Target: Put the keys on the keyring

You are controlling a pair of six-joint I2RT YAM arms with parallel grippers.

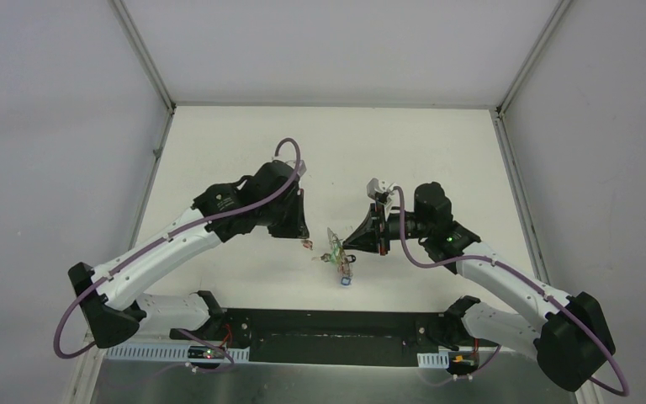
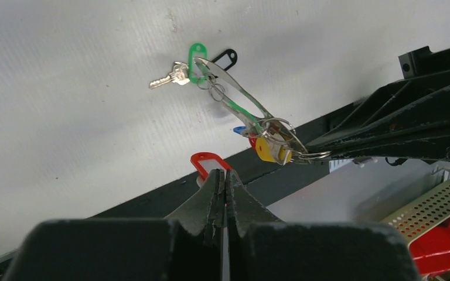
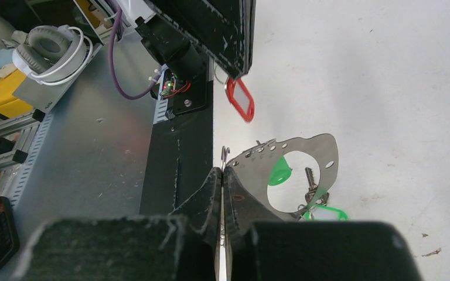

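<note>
My right gripper is shut on the metal keyring (image 3: 328, 146), a holed plate with rings, holding it upright above the table; yellow and blue tags (image 2: 266, 151) hang on it. On it also hang green (image 2: 197, 50) and black (image 2: 231, 56) tags with a silver key (image 2: 163, 80). My left gripper is shut with a red-tagged key (image 3: 240, 98) hanging from its tips, to the left of the keyring in the top view.
The white table (image 1: 328, 151) is clear behind both arms. Its dark front edge (image 1: 328, 328) runs just in front of the keyring. Walls close the sides and back.
</note>
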